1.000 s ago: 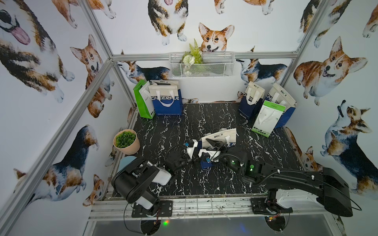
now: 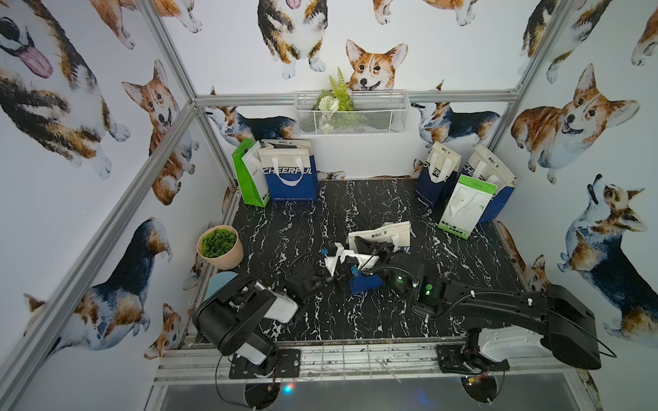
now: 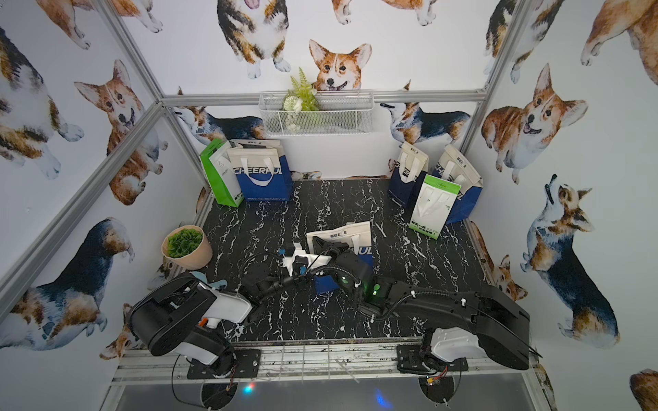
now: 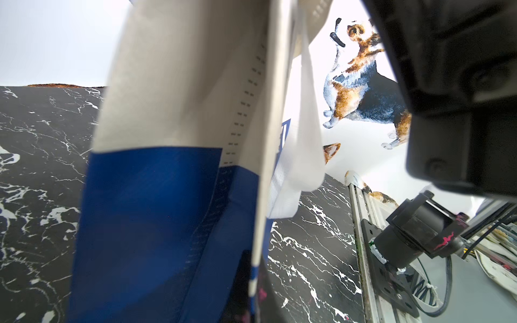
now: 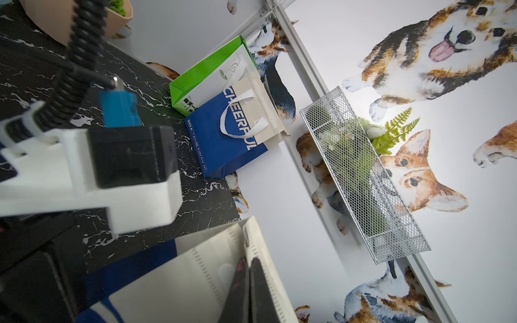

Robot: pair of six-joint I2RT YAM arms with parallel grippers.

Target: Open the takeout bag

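A blue-and-cream takeout bag (image 2: 366,281) stands at the front middle of the table, its cream top (image 3: 353,231) upright and partly hidden by the arms. My left gripper (image 2: 336,274) is at the bag's left side; in the left wrist view the bag's side (image 4: 150,226) fills the middle and the fingertips are hidden or blurred. My right gripper (image 2: 363,245) is over the bag's top; in the right wrist view its fingers are shut at the cream top edge (image 5: 264,258), possibly pinching it.
Other bags stand at the back left (image 2: 288,185) and back right (image 2: 466,205). A potted plant (image 2: 219,257) sits at the left edge. A wire basket (image 2: 370,120) hangs on the back wall. The middle back of the table is clear.
Over the last second my right arm has shifted a little left and up at the bag, whose top has shifted slightly. The left arm looks still.
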